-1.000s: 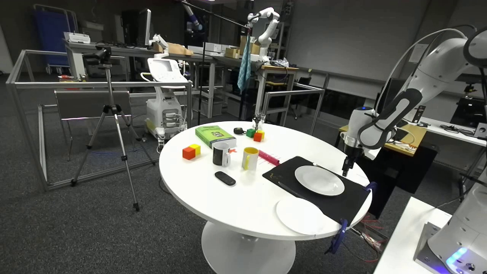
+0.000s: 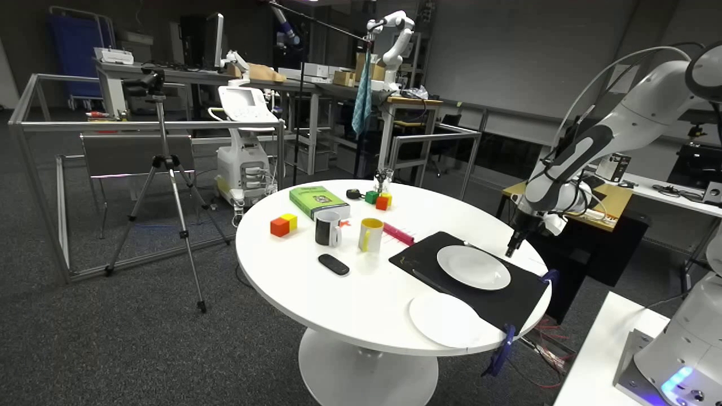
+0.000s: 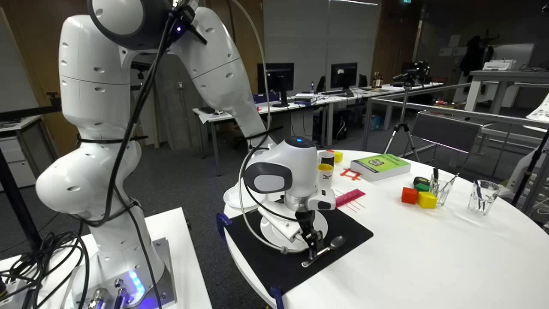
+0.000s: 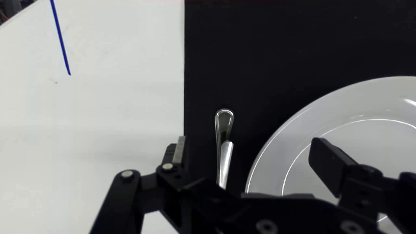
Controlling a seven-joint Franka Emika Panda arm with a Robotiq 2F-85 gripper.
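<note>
A silver spoon (image 3: 337,242) lies on the black mat (image 3: 355,234) beside the white plate (image 3: 320,222). In the wrist view a metal handle (image 4: 224,119) points away from me, with a slimmer shiny length (image 4: 225,160) below it; whether that belongs to the same piece I cannot tell. My gripper stands open over the cutlery, its left finger by the mat's edge and its right finger over the plate (image 4: 362,99). Close above the mat's edge, the gripper (image 2: 511,249) shows from the side. A metal handle is visible between the fingers.
A second white plate (image 2: 443,319) lies at the table's near edge. Two mugs, a green book (image 3: 381,165), colored blocks and glasses (image 3: 482,196) stand farther off. Blue clamps (image 2: 499,352) grip the table rim. White tabletop beside the mat is clear.
The arm's wrist has turned, while the fingertips have shifted only slightly near the mat's edge. Objects on the table have stayed put.
</note>
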